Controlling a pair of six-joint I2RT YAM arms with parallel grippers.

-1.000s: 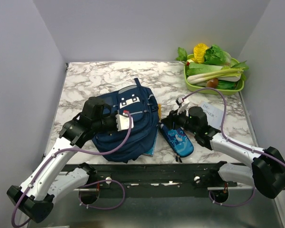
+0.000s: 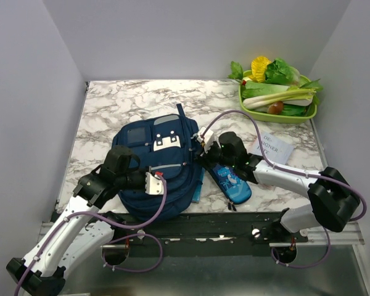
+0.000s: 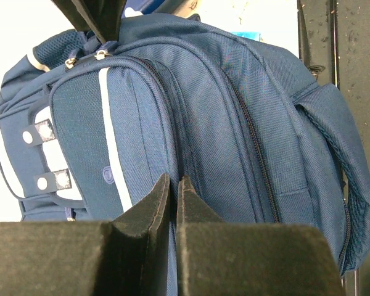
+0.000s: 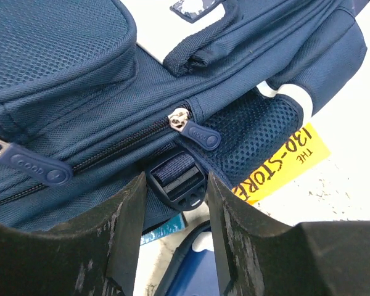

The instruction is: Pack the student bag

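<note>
The navy backpack (image 2: 172,197) lies on the marble table. My left gripper is shut on its piped fabric edge, as the left wrist view shows. My right gripper is at the backpack's side, over a black buckle (image 4: 179,182) beside two zipper pulls (image 4: 197,132); its fingertips stand apart around the buckle. A blue pencil case (image 2: 231,185) lies right of the bag. A yellow booklet (image 4: 296,160) and a teal item (image 4: 163,231) lie partly under the bag.
A white booklet (image 2: 271,148) lies on the right of the table. A green basket (image 2: 277,118) of vegetables stands at the back right. The back left of the table (image 2: 129,98) is bare. Grey walls surround the table.
The right gripper has moved left to the bag's side. The left gripper has moved down and left, and the bag has settled toward the lower left with it.
</note>
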